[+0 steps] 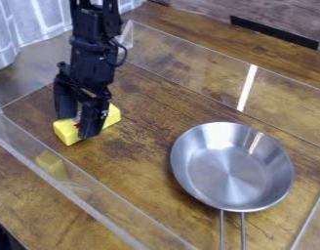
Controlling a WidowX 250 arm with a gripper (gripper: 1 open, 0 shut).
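The black robot arm (95, 59) reaches down from the top left in the camera view. Its gripper (77, 113) is open, low over a yellow block (100, 121) that has a red mark on it and lies on the wooden table. The fingers hide part of the block; whether they touch it is unclear.
A steel pan (230, 166) with its handle toward the front fills the right of the table (163, 205). Clear plastic sheets or edges run along the left and right. The middle and back of the table are clear.
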